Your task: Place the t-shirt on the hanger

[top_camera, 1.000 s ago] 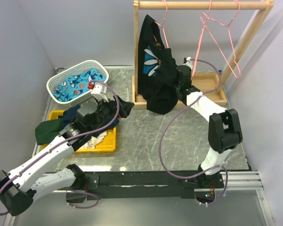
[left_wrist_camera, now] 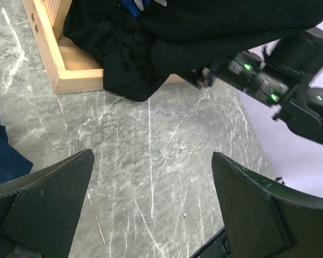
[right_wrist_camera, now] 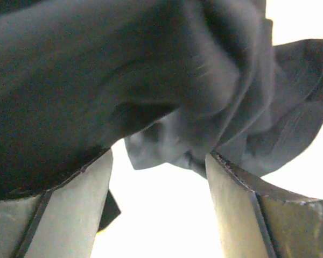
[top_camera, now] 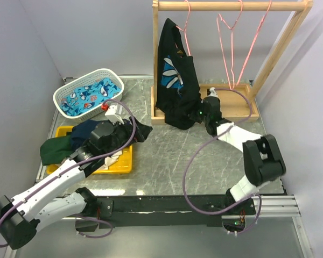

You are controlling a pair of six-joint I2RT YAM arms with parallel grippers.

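Note:
A black t-shirt point(top_camera: 177, 80) with a blue and white print hangs at the left end of the rack, by the leftmost pink hanger point(top_camera: 186, 27). How far the hanger reaches inside the shirt is hidden by the cloth. My right gripper point(top_camera: 196, 115) is at the shirt's lower right edge. In the right wrist view its fingers point(right_wrist_camera: 75, 209) stand apart, with dark cloth beyond and over them and no cloth visibly pinched. My left gripper point(top_camera: 143, 133) is open and empty above the table, to the left and front of the shirt's hem point(left_wrist_camera: 134, 80).
Two empty pink hangers point(top_camera: 231, 59) dangle from the wooden rail point(top_camera: 231, 6) on the right. A white basket point(top_camera: 86, 80) with blue cloth and a yellow bin point(top_camera: 124, 161) with folded clothes stand at left. Mid-table is clear.
My right gripper has moved down and forward along the shirt's right side, and its arm has shifted. The two empty hangers are swinging. The left arm has hardly moved.

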